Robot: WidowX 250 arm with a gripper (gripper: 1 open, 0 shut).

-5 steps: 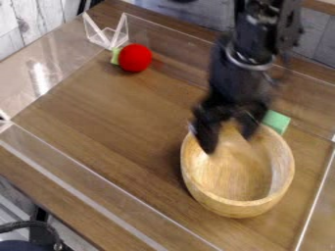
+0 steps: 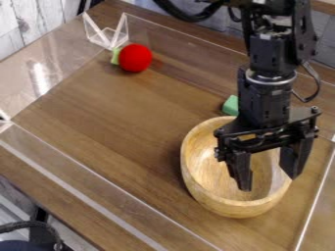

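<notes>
My black gripper hangs open over a wooden bowl at the right of the camera view, its fingers down inside or just over the bowl's opening. Nothing shows between the fingers. Part of the bowl's interior is hidden behind the gripper. A small green object sits behind the bowl, partly covered by the arm.
A red ball lies at the back left, beside a clear plastic item with something green near it. The left and middle of the wooden table are clear. Cables lie at the lower-left edge.
Since a second ago, my gripper has moved right and down over the bowl, covering more of the green object.
</notes>
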